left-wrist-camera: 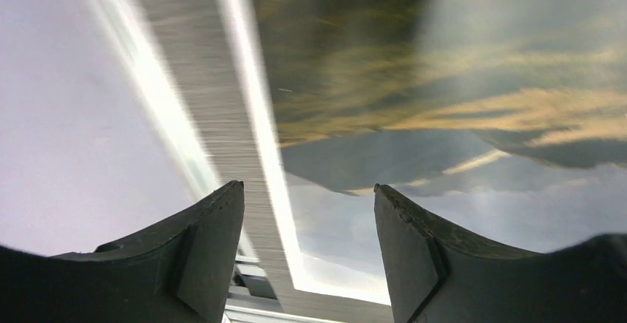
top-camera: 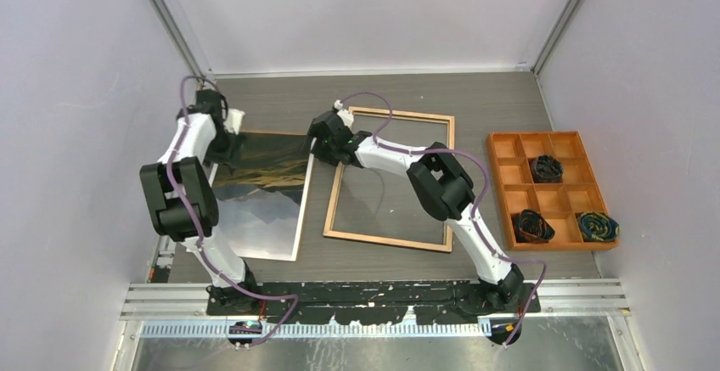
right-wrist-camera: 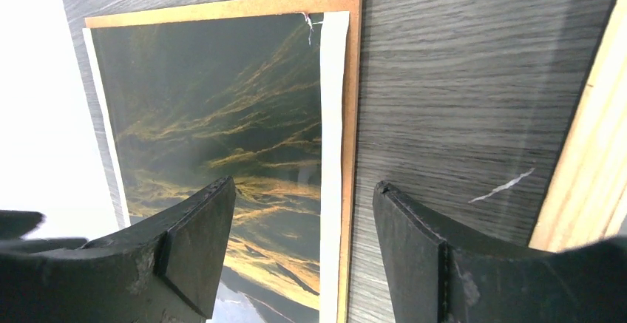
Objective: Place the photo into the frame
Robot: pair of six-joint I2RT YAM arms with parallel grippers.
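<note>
The photo (top-camera: 255, 210), a dark-and-gold landscape with white side borders, lies on a wooden board at left, whose edge (right-wrist-camera: 222, 7) shows in the right wrist view. The empty wooden frame (top-camera: 390, 241) with a clear pane lies to its right. My left gripper hangs open over the photo's left border, nothing between its fingers. My right gripper is open above the photo's right border, between photo and frame, holding nothing.
An orange compartment tray (top-camera: 501, 184) with several dark coiled items stands at the right. Walls enclose the table; bare wood shows behind the photo and frame.
</note>
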